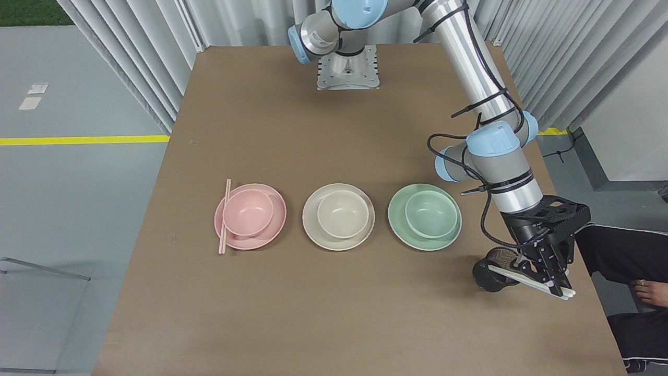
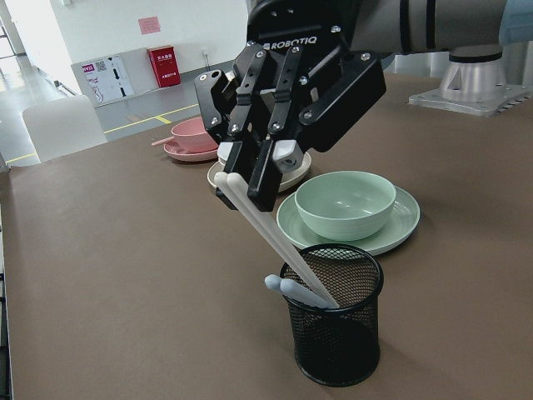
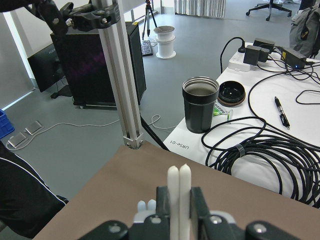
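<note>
My gripper (image 2: 254, 171) is low over the table's near right, closed around a pair of white chopsticks (image 2: 271, 233), whose tips stand up between the fingertips in the wrist view (image 3: 179, 200). Their lower ends are inside a black mesh pen holder (image 2: 333, 342), where pale blue-grey chopsticks (image 2: 296, 289) also lean. A green bowl on a plate (image 1: 430, 214) is beside the holder, a cream bowl on a plate (image 1: 343, 213) in the middle, a pink bowl on a plate (image 1: 248, 212) on the left, with pink chopsticks (image 1: 224, 219) across that plate's left side.
The brown table (image 1: 300, 313) is clear in front and behind the dishes. A seated person (image 1: 651, 293) is just off the right edge. The wrist view shows a metal post (image 3: 120, 85) and a white side table with coiled cables (image 3: 265, 160).
</note>
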